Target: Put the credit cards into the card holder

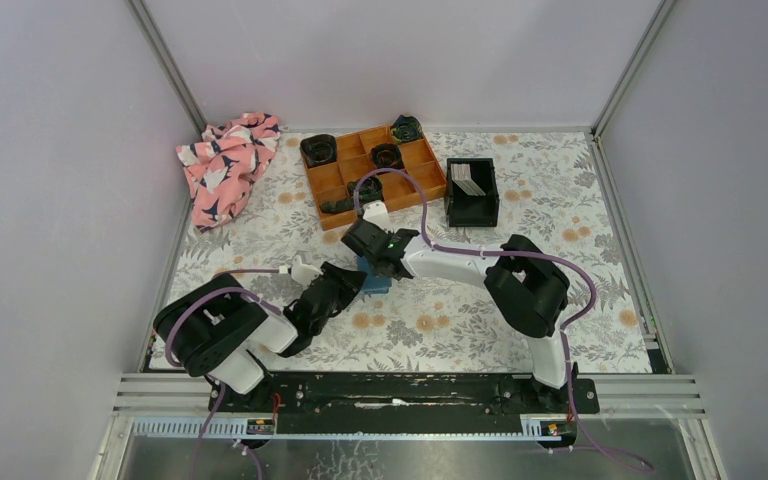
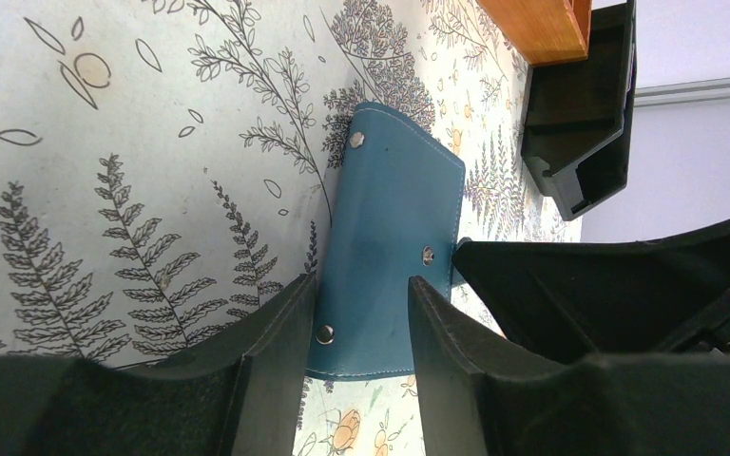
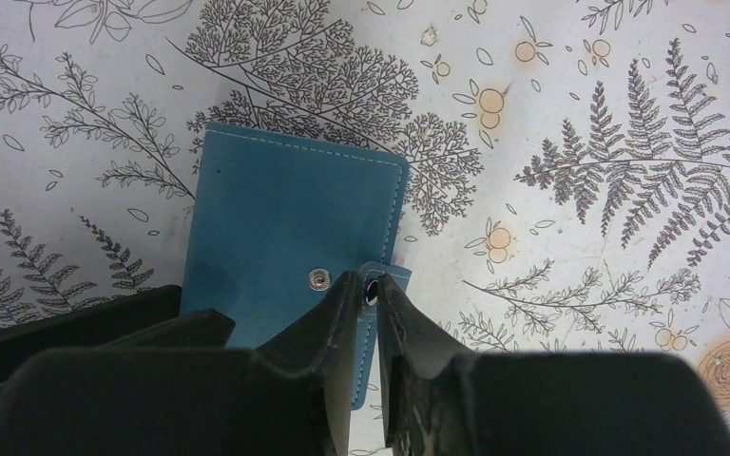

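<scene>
A blue card holder [image 2: 385, 237] lies flat on the patterned table, with snap studs and stitched edges. My left gripper is part open low over its near end, the holder showing between its fingers. In the right wrist view my right gripper has its fingertips nearly together at the snap tab on the holder's [image 3: 276, 209] right edge; whether the tab is pinched is unclear. No loose card is clearly visible on the holder.
A wooden compartment tray [image 1: 325, 180] with dark items stands behind the holder. A black box [image 1: 472, 210] with light cards or slats is to its right. A pink cloth [image 1: 225, 170] lies back left. The front right table is clear.
</scene>
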